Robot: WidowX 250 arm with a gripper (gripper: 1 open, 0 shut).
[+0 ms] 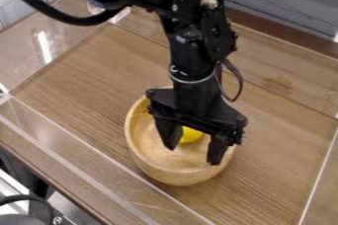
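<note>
My black gripper (193, 142) hangs over a light wooden bowl (179, 172) near the middle of the view, its two fingers spread apart and pointing down inside the bowl. A yellow object (189, 133) lies in the bowl behind and between the fingers, partly hidden by them; whether either finger touches it I cannot tell.
The wooden tabletop (79, 76) is clear to the left and right of the bowl. A pale wall runs along the back. Cables lie at the lower left corner, off the table's edge.
</note>
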